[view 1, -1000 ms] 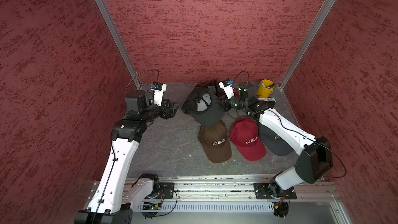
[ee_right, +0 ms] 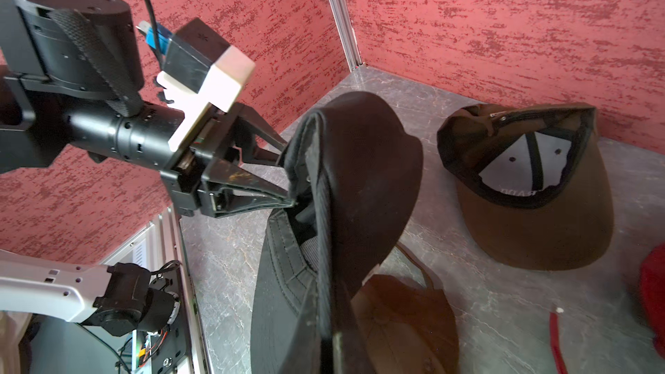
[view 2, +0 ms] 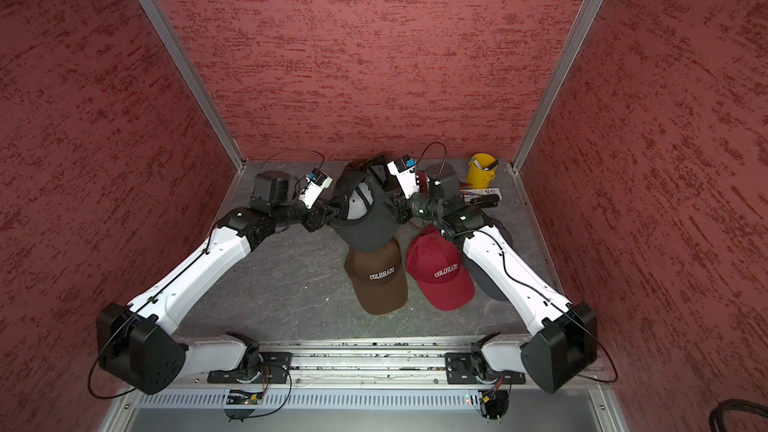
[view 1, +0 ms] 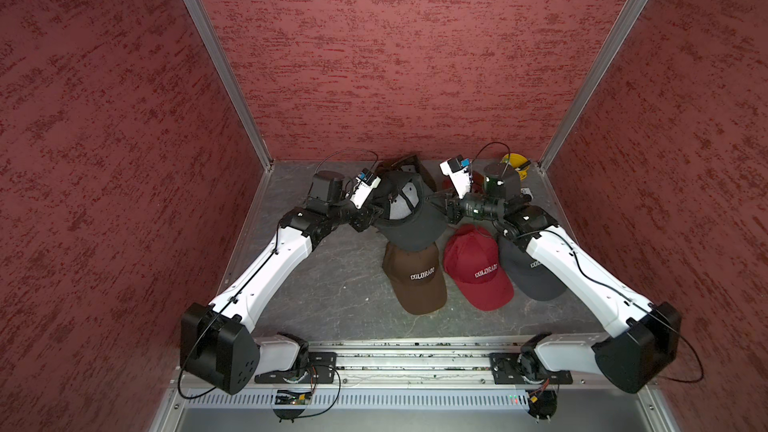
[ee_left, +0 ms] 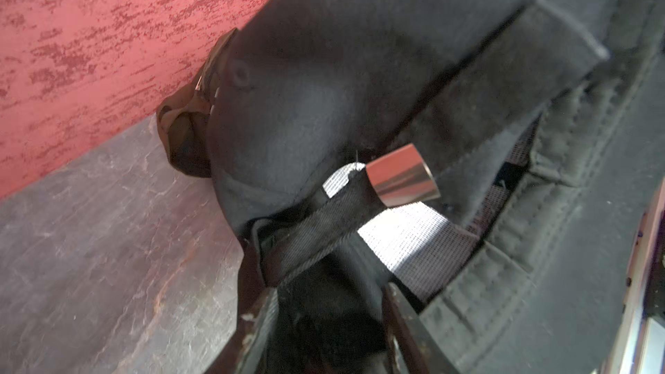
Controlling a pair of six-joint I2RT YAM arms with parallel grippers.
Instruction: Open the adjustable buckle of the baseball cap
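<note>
A black cap (view 1: 412, 224) hangs between my grippers, underside showing. In the left wrist view its strap (ee_left: 512, 62) runs through a silver buckle (ee_left: 401, 174). My left gripper is part open at the cap's back opening, just short of the buckle in that view; from the right wrist view its fingertips touch the fabric, and whether they grip any is unclear. My right gripper is shut on the black cap's edge, on the far side from the left one.
Brown (view 1: 414, 280), red (view 1: 478, 268) and dark grey (view 1: 534, 276) caps lie in front. More caps lie behind the black one. A yellow cup (view 2: 480, 172) stands back right. The table's left part (view 1: 304, 296) is clear.
My left gripper has moved right to the black cap and turned. My right arm and the cap have shifted slightly right.
</note>
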